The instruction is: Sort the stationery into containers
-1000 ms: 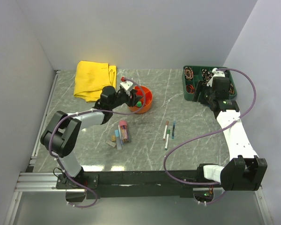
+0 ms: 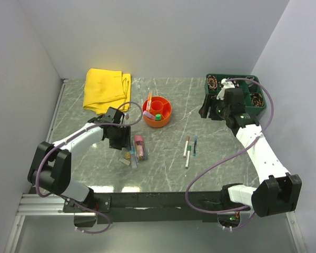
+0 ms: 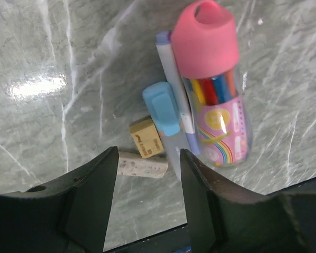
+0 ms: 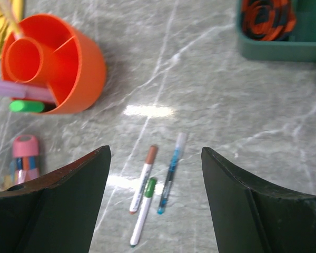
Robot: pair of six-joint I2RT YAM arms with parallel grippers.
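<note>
Under my left gripper, whose fingers stand apart and empty, several items lie together: a blue-capped glue stick or marker (image 3: pixel 162 108), a white pen with a purple cap (image 3: pixel 174 79), a small tan block (image 3: pixel 146 138), a pale eraser-like bar (image 3: pixel 142 165) and a pink-lidded pencil bottle (image 3: pixel 216 100). The orange round container (image 2: pixel 161 122) holds a purple item (image 4: pixel 26 91) and a green-capped one (image 4: pixel 27 106). My right gripper is open and empty above the table. Below it lie a brown-capped marker (image 4: pixel 143 179), a green-capped marker (image 4: pixel 143 212) and a blue pen (image 4: pixel 171 174).
A dark green divided tray (image 2: pixel 246 95) with coiled cords stands at the back right. A folded yellow cloth (image 2: pixel 105 89) lies at the back left. Bare marble tabletop (image 2: pixel 163 158) separates the two groups of stationery.
My left gripper has moved from the orange container towards the front left, over the stationery group. The purple item now rests in the container. The right gripper has shifted left from the green tray.
</note>
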